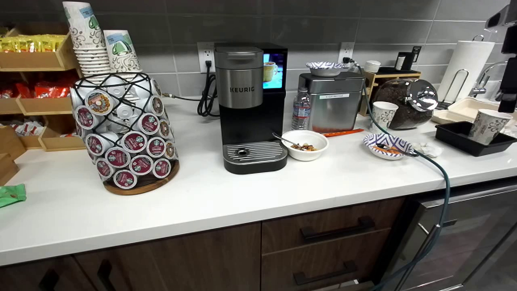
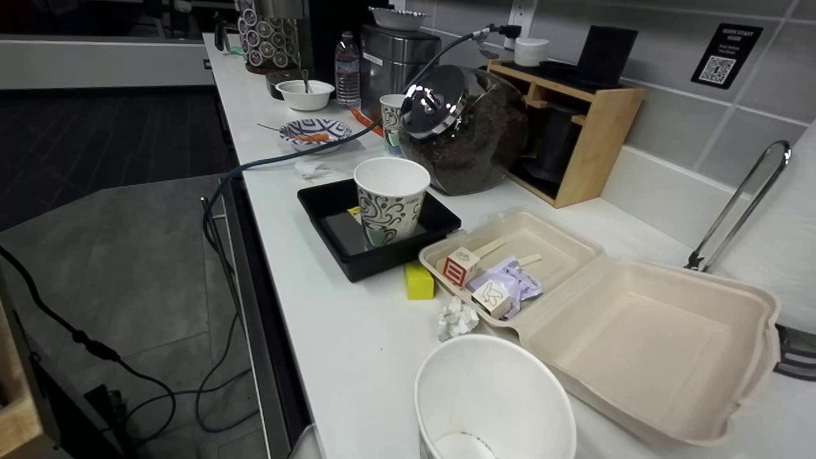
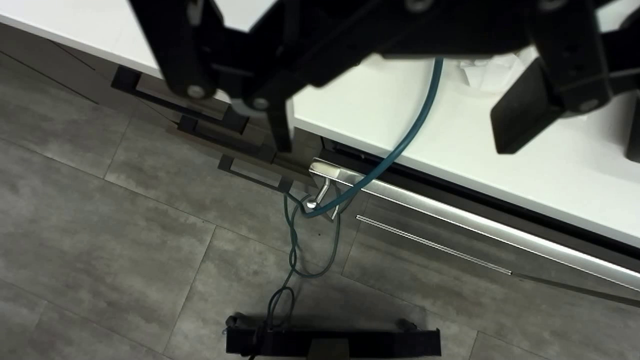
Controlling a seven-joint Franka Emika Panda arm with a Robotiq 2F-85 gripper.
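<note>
Wide apart in the wrist view stand the two black fingers of my open gripper. Between them show only white counter, its front edge and a teal cable running below. A dark part of the arm hangs at the right edge of exterior view 1, above a black tray. A patterned paper cup stands in that tray. In front of the tray is a yellow block, near an open takeout box holding two printed blocks and a purple wrapper.
The Keurig machine stands mid-counter, right of a pod rack. A white bowl and patterned bowl sit farther right. The teal cable crosses the counter edge. A large cup stands close to exterior view 2. Counter space before the Keurig is clear.
</note>
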